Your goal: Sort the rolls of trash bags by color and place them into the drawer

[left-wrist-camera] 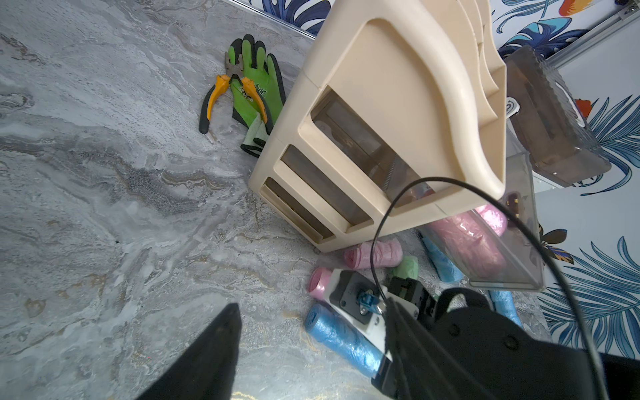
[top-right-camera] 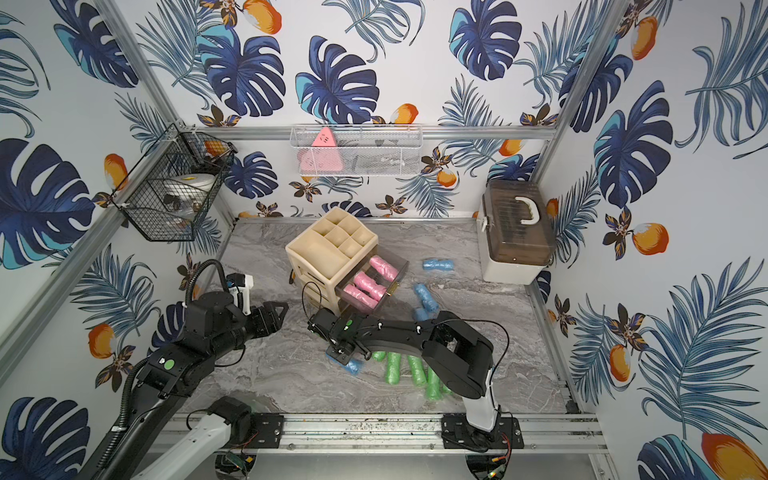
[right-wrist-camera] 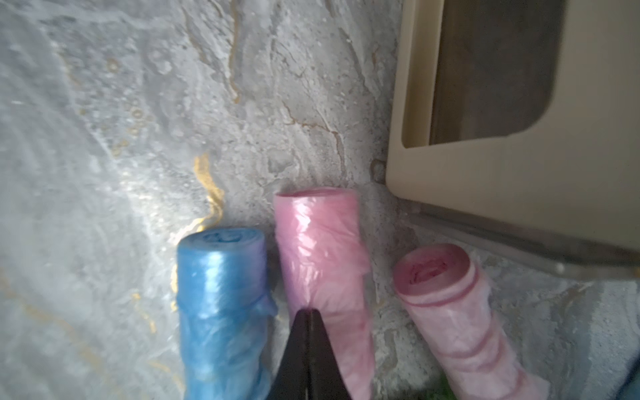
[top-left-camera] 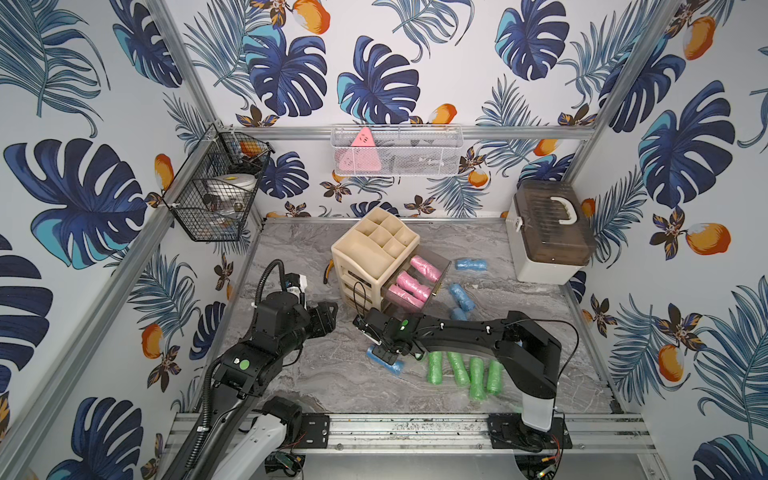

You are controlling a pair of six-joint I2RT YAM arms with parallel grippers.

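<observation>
In the right wrist view a pink roll (right-wrist-camera: 318, 233) lies on the table under my right gripper. That gripper is shut with nothing between its fingers; their tips overlap the roll's body from above. A blue roll (right-wrist-camera: 220, 280) lies to its left and a second pink roll (right-wrist-camera: 443, 300) to its right. Beside them stands the beige drawer unit (top-left-camera: 369, 252). Three pink rolls (top-left-camera: 413, 285) rest in its pulled-out clear drawer (top-left-camera: 445, 269). My left gripper is open and empty, apart on the left side.
Several green rolls (top-left-camera: 457, 369) lie on the near right table, partly behind the right arm. More blue rolls (top-left-camera: 471, 264) lie right of the drawer. Pliers (left-wrist-camera: 216, 93) and a green glove (left-wrist-camera: 263, 83) sit left of the unit. Left-hand table area is bare.
</observation>
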